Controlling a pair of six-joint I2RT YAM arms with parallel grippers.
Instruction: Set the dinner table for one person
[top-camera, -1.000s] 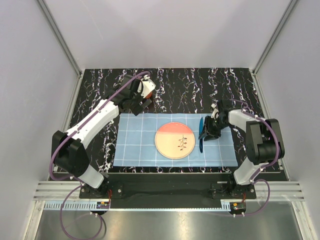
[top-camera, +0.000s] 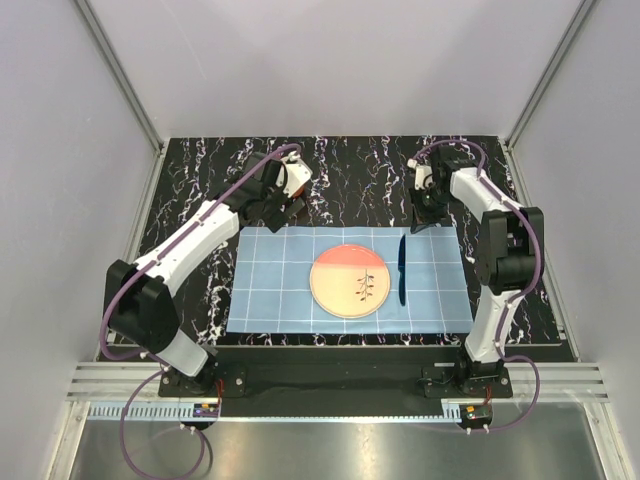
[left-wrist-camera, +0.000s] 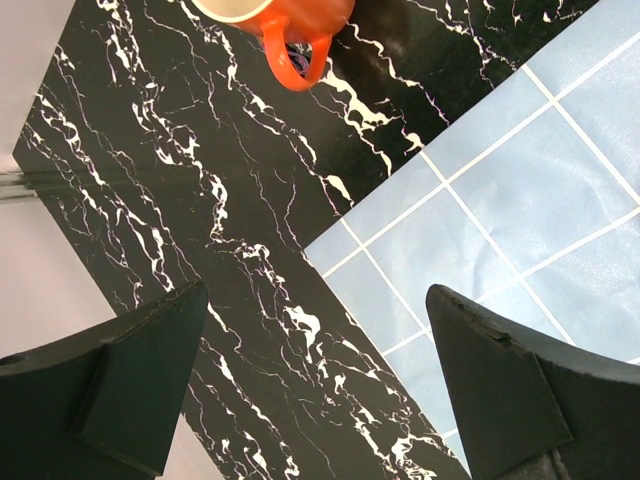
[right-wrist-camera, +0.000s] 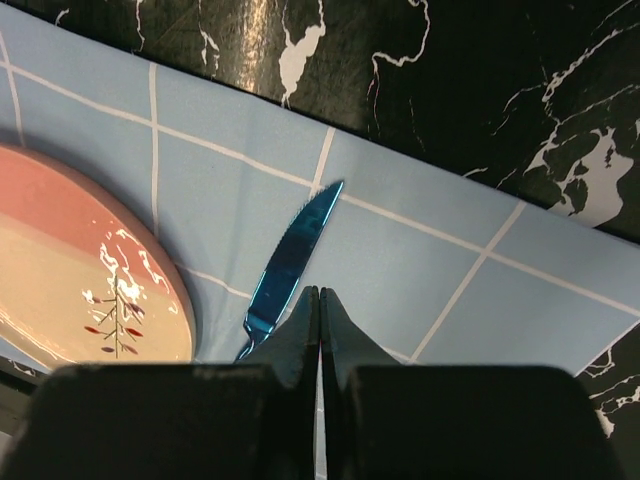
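Observation:
On the blue checked placemat (top-camera: 270, 300) rests a round plate (top-camera: 335, 290), salmon and cream with a sprig motif. A blue knife (top-camera: 402, 270) lies just right of it, apart from the plate, blade tip toward the back. In the right wrist view the knife (right-wrist-camera: 288, 262) is flat on the cloth. My right gripper is above the mat beside the knife, fingers together and nothing between them. An orange mug (left-wrist-camera: 290, 30), partly cut off, stands on the marble in the left wrist view. My left gripper hangs open and empty over the marble and the mat's corner.
Dark marble tabletop (top-camera: 355, 180) is bare behind the mat except for the orange mug. The left arm reaches across the table's left side, and in the top view it covers most of the mug (top-camera: 298, 183). Walls rise close on both sides.
The right gripper has moved away from the knife, back toward the mat's far edge, and its arm has lifted. The knife, plate and left arm are in the same places.

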